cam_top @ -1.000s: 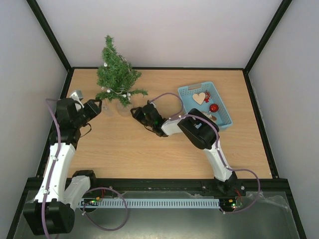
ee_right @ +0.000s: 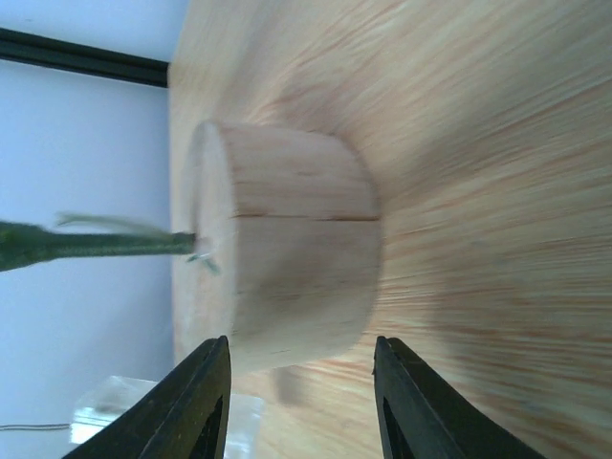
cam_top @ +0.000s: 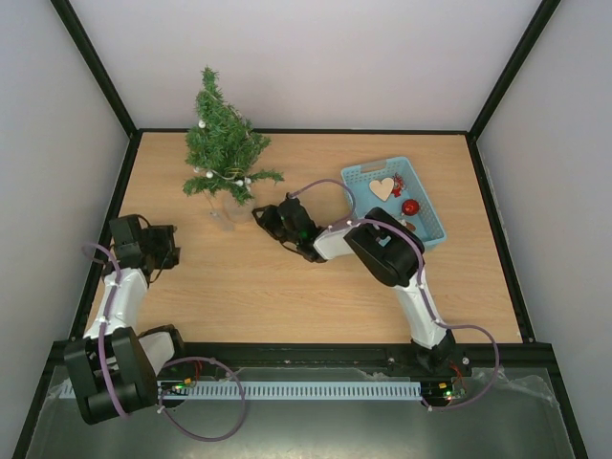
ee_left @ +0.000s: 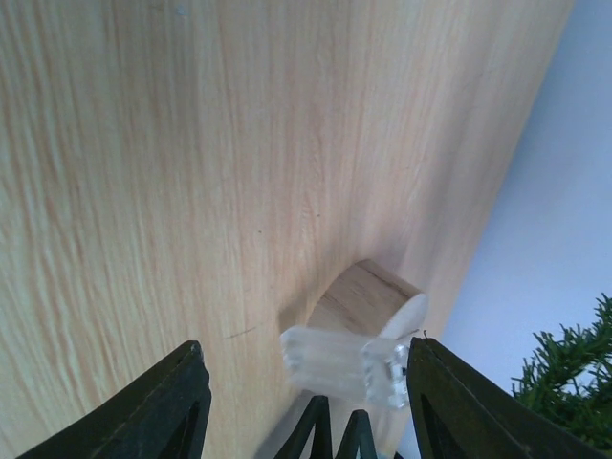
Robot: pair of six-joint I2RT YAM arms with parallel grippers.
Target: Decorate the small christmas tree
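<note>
At the back left stands the small green tree (cam_top: 225, 139), with white ornaments (cam_top: 243, 183) on its lower branches. Its round wooden base (ee_right: 306, 277) fills the middle of the right wrist view. A clear plastic box (ee_left: 327, 365) lies close beside that base (ee_left: 359, 304). My left gripper (cam_top: 174, 247) is open above the left side of the table, apart from box and tree. Just right of the base is my right gripper (cam_top: 259, 216), also open; nothing shows held between its fingers. The right gripper's dark fingertips (ee_left: 317, 421) appear beyond the box in the left wrist view.
A blue basket (cam_top: 435, 228) at the back right holds a wooden heart (cam_top: 382, 188), a red ball (cam_top: 410, 207) and other small ornaments. My right arm (cam_top: 382, 249) spans the table in front of it. The front middle of the table is bare.
The left gripper has drawn away from the tree toward the front. Tree and basket look unmoved.
</note>
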